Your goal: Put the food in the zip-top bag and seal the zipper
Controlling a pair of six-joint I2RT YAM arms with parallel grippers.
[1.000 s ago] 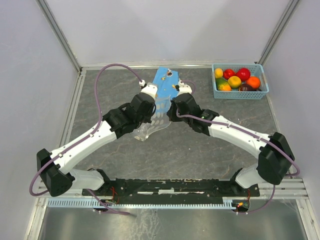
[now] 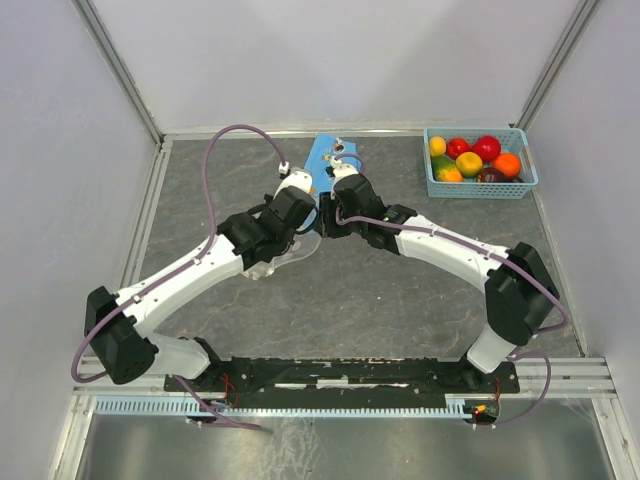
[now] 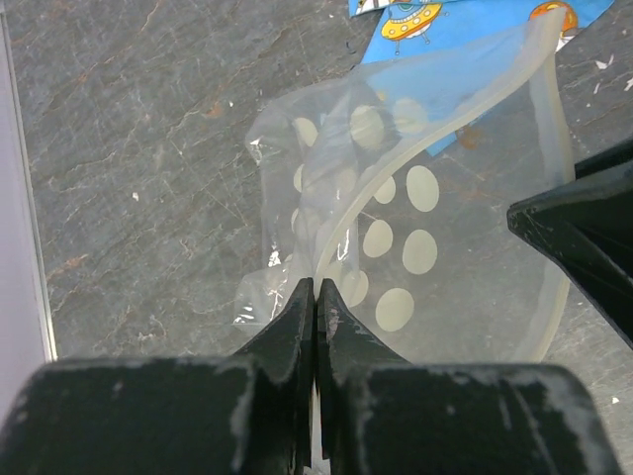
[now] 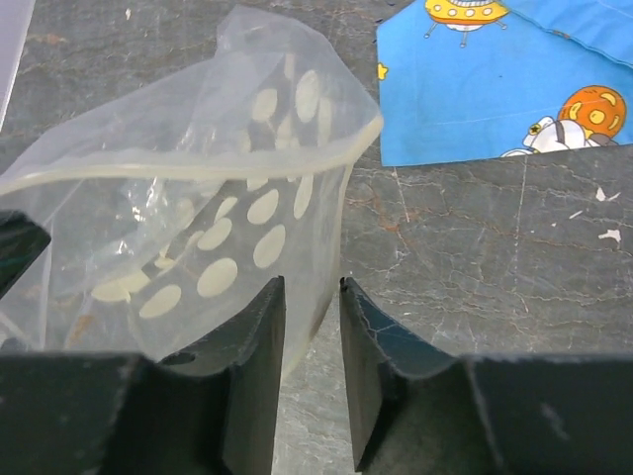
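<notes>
A clear zip top bag with pale round spots hangs between my two arms, its mouth spread wide. In the left wrist view, my left gripper is shut on the bag's rim. The right gripper has its fingers part open. The bag's side edge runs down between or just behind the right fingers; whether they touch it I cannot tell. In the top view the bag shows below the arms. Food lies in the blue basket at the back right. No food is visible inside the bag.
Behind the bag a blue cloth-like piece with cartoon spaceships lies flat on the dark table. The table's centre and right front are clear. Both grippers are close together.
The right arm has moved left, bringing its gripper nearer the left one, and its fingers have opened in the top view. The left arm has shifted slightly. The bag hangs more bunched between them.
</notes>
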